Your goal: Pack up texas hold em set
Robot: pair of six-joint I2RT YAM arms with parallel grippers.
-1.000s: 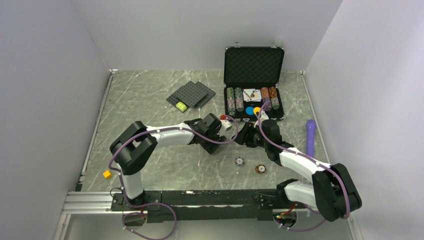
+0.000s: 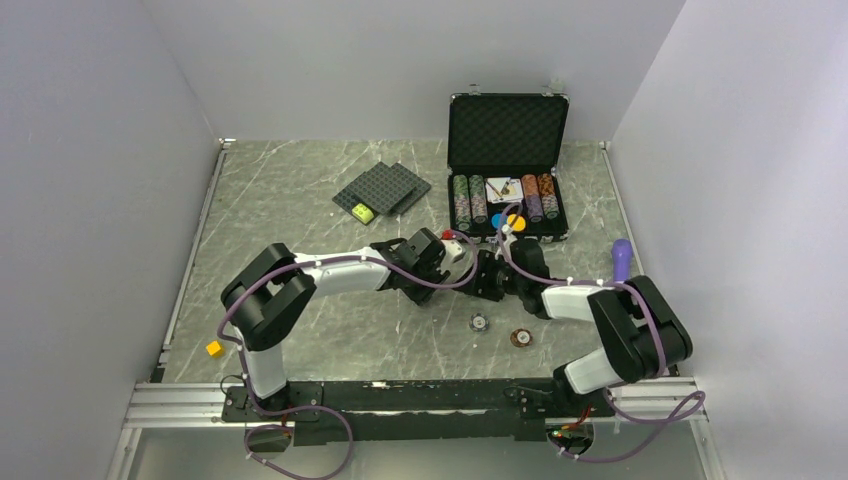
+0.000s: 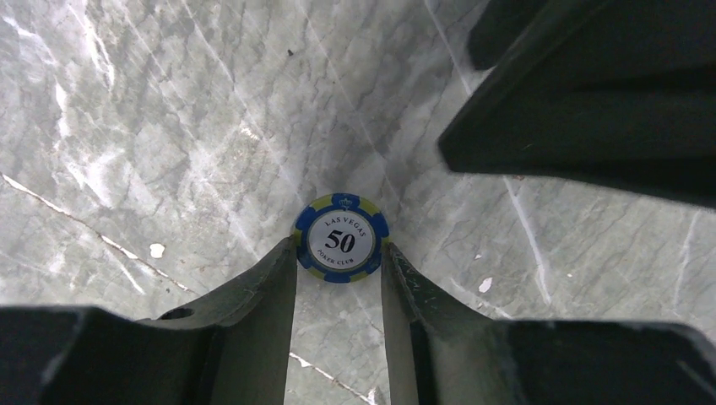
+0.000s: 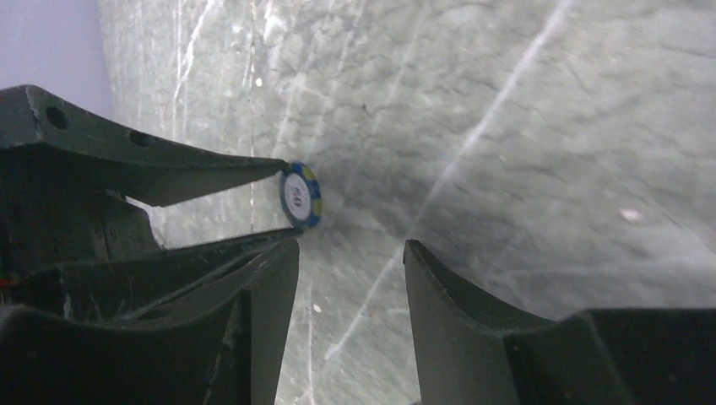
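An open poker case [image 2: 505, 130] at the back right holds rows of chips, cards and coloured discs. My left gripper [image 2: 438, 280] points down at a blue-and-yellow 50 chip [image 3: 342, 240], fingertips at either side of its rim, the gripper part open. The chip [image 4: 300, 196] also shows between those fingertips in the right wrist view. My right gripper [image 2: 480, 278] stands open beside it, nothing between its fingers. Two more chip groups, grey [image 2: 479, 323] and brown [image 2: 521, 338], lie in front.
Dark trays [image 2: 385, 188] with a green block [image 2: 362, 213] lie at the back. A yellow cube [image 2: 214, 349] is at front left, a purple object [image 2: 621, 258] at right. The left of the table is largely clear.
My right arm has swung and its gripper has shifted slightly lower and left, toward the left gripper. The left arm is almost unchanged.
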